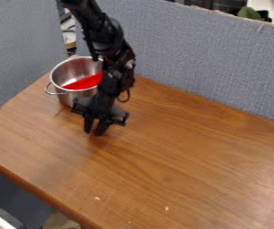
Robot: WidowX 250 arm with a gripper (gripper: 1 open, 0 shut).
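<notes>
A steel pot point(68, 69) with a wire handle stands at the back left of the wooden table, with a red object point(82, 82) inside it. My gripper point(98, 123) is low at the pot's front right, in front of part of it. Its fingertips are small and dark against the table, and whether anything is between them cannot be made out.
The wooden table point(187, 170) is clear to the right and front. Grey padded walls point(205, 63) border it at the back and left. Objects at the lower left edge lie off the table.
</notes>
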